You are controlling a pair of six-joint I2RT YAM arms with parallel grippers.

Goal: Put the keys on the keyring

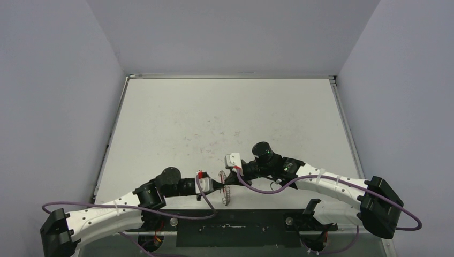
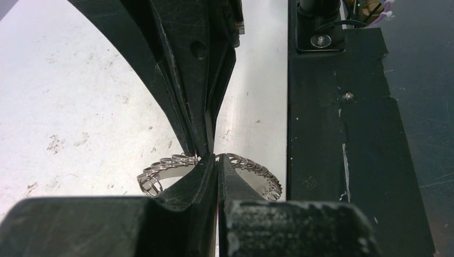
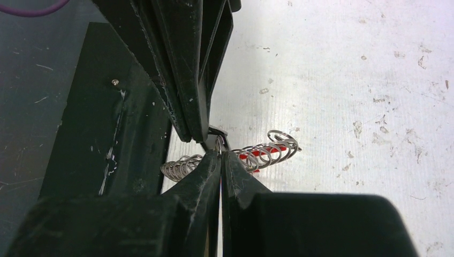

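Observation:
Between the two arms in the top view, a coiled silver wire keyring (image 1: 226, 195) stands out against the white table. My left gripper (image 1: 222, 186) and right gripper (image 1: 227, 183) meet tip to tip at it. From the left wrist, the coil (image 2: 259, 170) curves to both sides behind the left gripper's shut fingertips, with the right gripper's dark fingers (image 2: 184, 69) coming down onto it. In the right wrist view a small thin silver piece (image 3: 218, 144) shows at the shut fingertips, and something red (image 3: 262, 152) lies behind the coil. No key can be made out clearly.
The white table (image 1: 230, 107) is bare behind the arms. Its front edge, with a dark panel (image 1: 238, 227) beyond, runs close to the coil. Purple cables (image 1: 187, 216) trail along both arms.

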